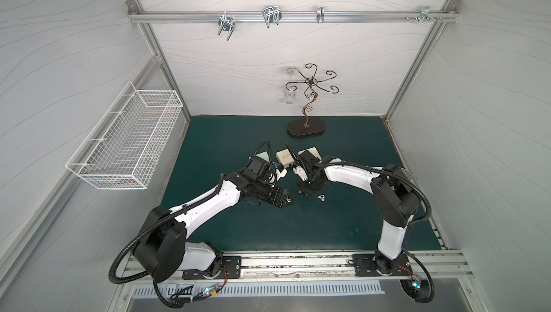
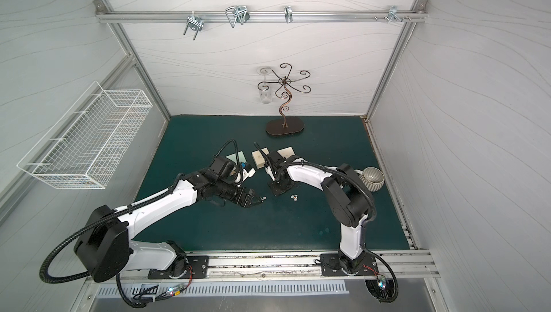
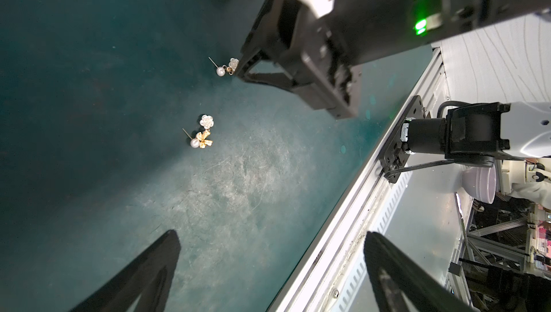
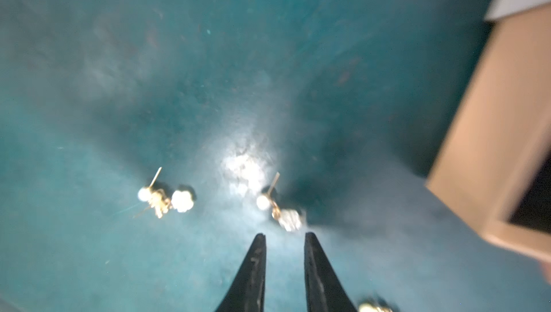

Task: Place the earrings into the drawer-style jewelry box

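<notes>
Pearl and flower earrings lie on the green table: two single ones in the left wrist view. In the right wrist view my right gripper is part open just short of an earring, nothing visible between its fingers; another lies to its left and more at the bottom edge. My left gripper is low over the table; its fingers stand wide apart in its wrist view, nothing between them. A cardboard box sits behind the earrings.
Small pale boxes stand behind the grippers. A metal scroll stand is at the back, a ribbed mug at the right edge, a wire basket on the left wall. The front of the table is mostly clear.
</notes>
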